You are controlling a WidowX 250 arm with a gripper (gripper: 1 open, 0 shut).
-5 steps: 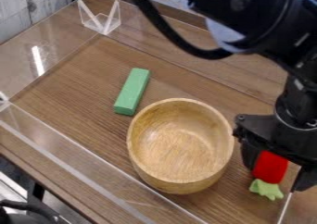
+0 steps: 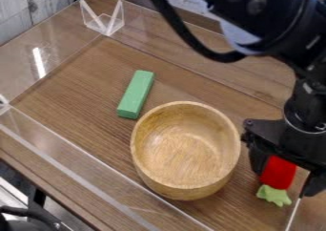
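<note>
My black gripper [image 2: 283, 151] is at the right edge, open, its fingers around a red object with a green leafy top, like a strawberry [image 2: 276, 175], lying on the wooden table. Whether the fingers touch it I cannot tell. Just left of it is a round wooden bowl [image 2: 184, 149], empty. A green block [image 2: 135, 94] lies on the table to the upper left of the bowl.
The wooden table [image 2: 76, 120] has free room at the left and behind the bowl. A clear wire-like holder [image 2: 103, 17] stands at the back left corner. The table's edge runs along the lower left, and a black cable arches overhead.
</note>
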